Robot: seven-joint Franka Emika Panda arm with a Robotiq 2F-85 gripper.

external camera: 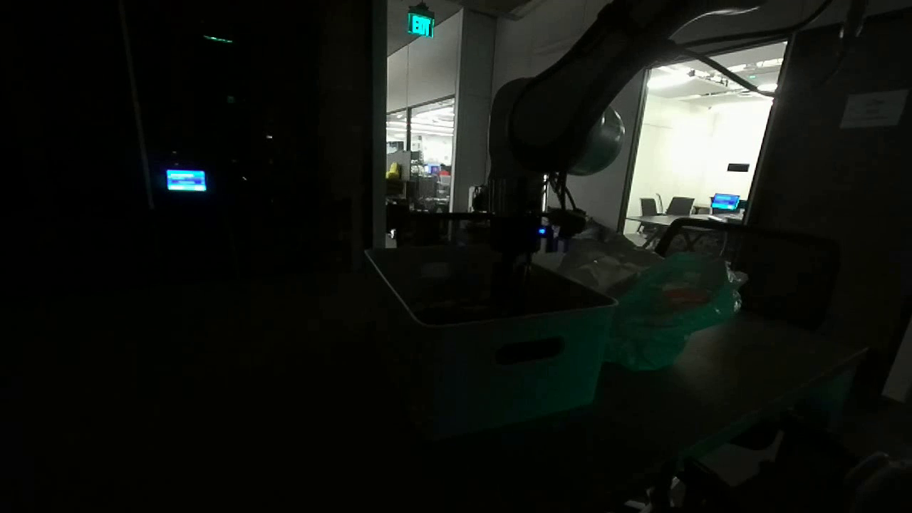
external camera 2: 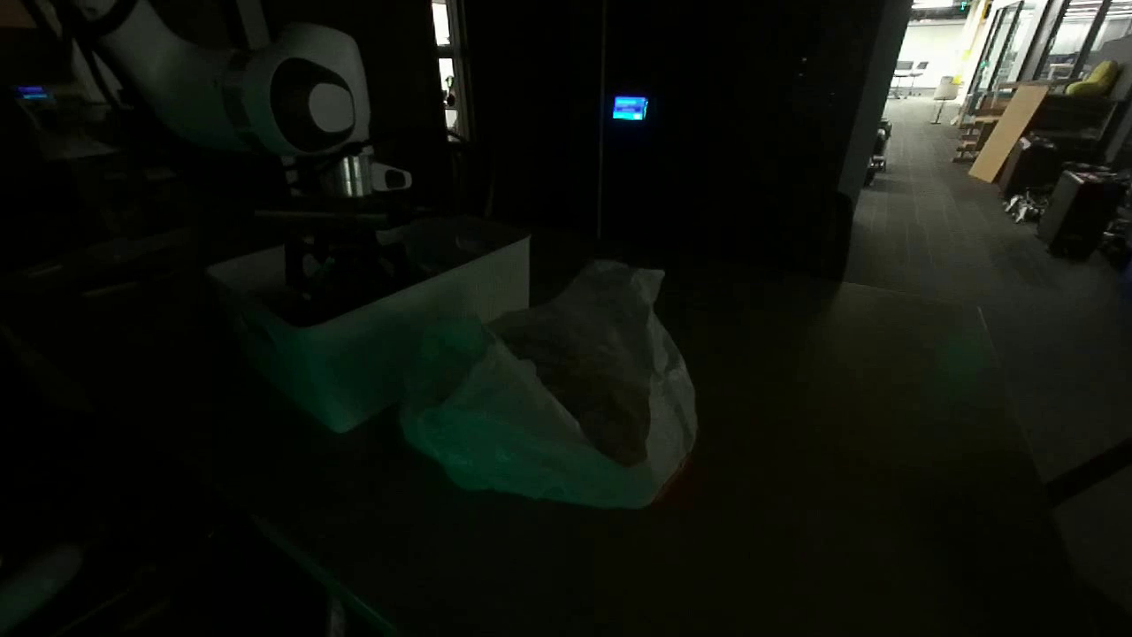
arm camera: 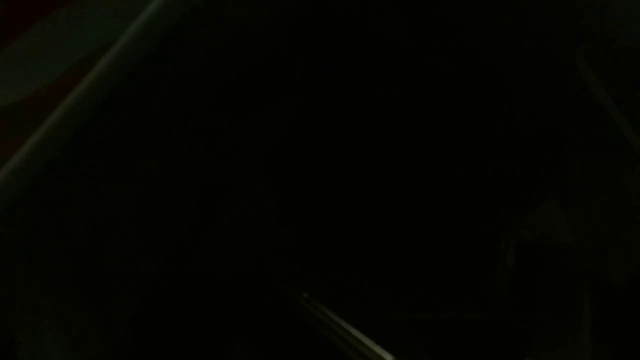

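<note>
A pale open bin [external camera: 547, 385] with a slotted handle stands on the table; its inside is nearly black, so its contents cannot be made out. My gripper [external camera 2: 345, 278] reaches down inside the bin's rim, a dark shape that appears open. Nothing shows between its fingers, though the light is very poor. Beside the bin sits a crumpled translucent plastic bag [external camera 2: 552, 456], its mouth gaping, with a dark hollow inside and a reddish patch seen through it in the first exterior view. In the wrist view, mostly black, the bin's rim [arm camera: 78, 102] crosses the upper left.
The room is dim, lit by a green glow. Bare table [external camera 2: 849, 425] extends to the right of the bag in the second exterior view. Close against the bin, the bag leaves little room on that side.
</note>
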